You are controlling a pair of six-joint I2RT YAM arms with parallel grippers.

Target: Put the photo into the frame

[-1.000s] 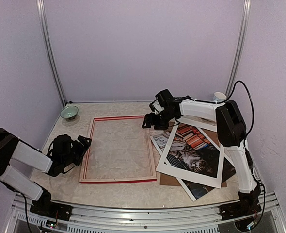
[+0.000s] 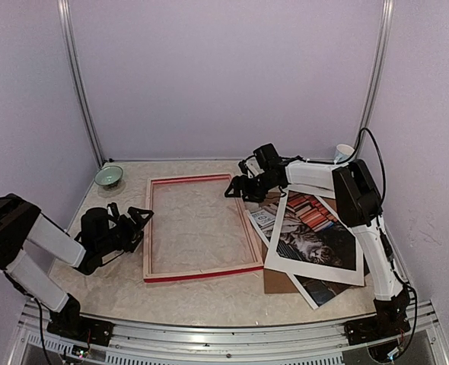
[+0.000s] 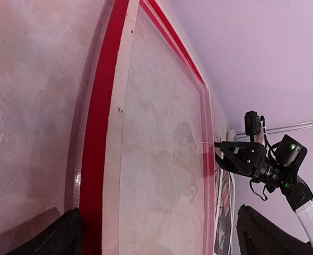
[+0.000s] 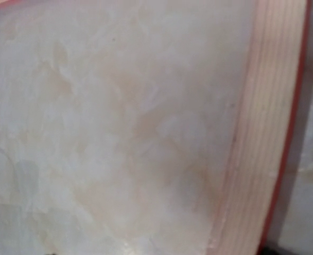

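The frame (image 2: pixel 203 274), with pale wooden sides and red outer edges, lies on the table; its inside shows only the marbled surface. My left gripper (image 2: pixel 145 218) is at the frame's left side. In the left wrist view, its fingers (image 3: pixel 265 236) are wide open, with the frame's side (image 3: pixel 101 133) running between them. My right gripper (image 2: pixel 238 188) stands open at the frame's far right corner; the right wrist view looks down on the frame's edge (image 4: pixel 265 106), with almost nothing of the fingers showing. A white-bordered cat photo (image 2: pixel 310 242) lies right of the frame.
Under the cat photo lie another print (image 2: pixel 321 290) and a brown board (image 2: pixel 276 283), close against the frame's right side. A green bowl (image 2: pixel 109 176) stands far left and a white cup (image 2: pixel 344 153) far right. Table in front of the frame is clear.
The frame has slid to the right and turned slightly, its near end swinging right. The cat photo and the sheets beside it have shifted right too. My left gripper has moved a little right.
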